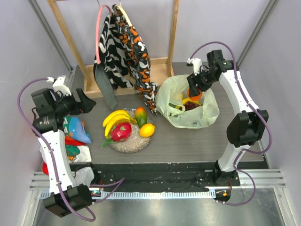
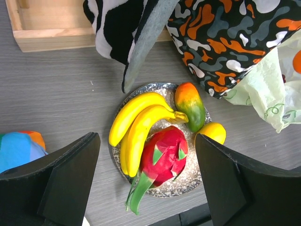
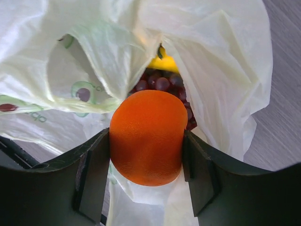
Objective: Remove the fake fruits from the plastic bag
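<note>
The pale green plastic bag (image 1: 178, 118) lies slack on the right of the table, its mouth facing up. Above that mouth my right gripper is shut on an orange fruit (image 3: 148, 141), one finger pressed to each side of it. Dark red grapes (image 3: 162, 84) and a yellow fruit (image 3: 163, 62) show deeper in the bag, partly covered by its folds. On the left, my left gripper hangs open with nothing between its fingers. Bananas (image 2: 149, 123), a dragon fruit (image 2: 162, 155), a mango (image 2: 190, 104) and a lemon (image 2: 214, 133) lie on the round plate (image 1: 136, 145).
A wooden rack (image 1: 89, 73) stands at the back, a zebra and camouflage garment (image 1: 138, 70) hanging down close to bag and plate. Folded cloths (image 1: 77, 139) lie at the left. Bare tabletop (image 1: 188, 146) shows between plate and right arm.
</note>
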